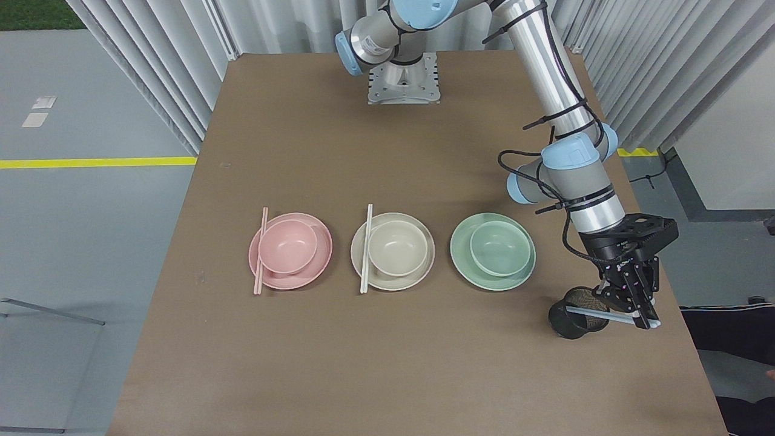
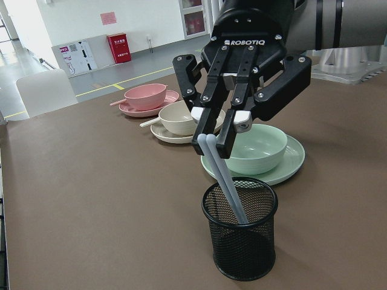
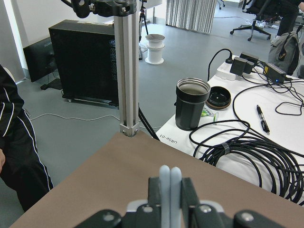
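Note:
My gripper (image 2: 211, 139) is shut on a pair of pale grey-blue chopsticks (image 3: 170, 197), held low over the right side of the table. The chopsticks slant down into the black mesh holder (image 2: 242, 254). Left of it in the front view stand a green bowl (image 1: 501, 247) on a green plate with no chopsticks, a cream bowl (image 1: 398, 247) on its plate with white chopsticks (image 1: 366, 258), and a pink bowl (image 1: 287, 246) on its plate with pink chopsticks (image 1: 259, 261).
The arm's base (image 1: 403, 91) stands at the back. The table's front and left are clear. Beyond the table edge, the wrist view shows a white table with coiled cables (image 3: 256, 161) and a tumbler (image 3: 189, 109), an upright metal profile (image 3: 127, 71) and a seated person at left.

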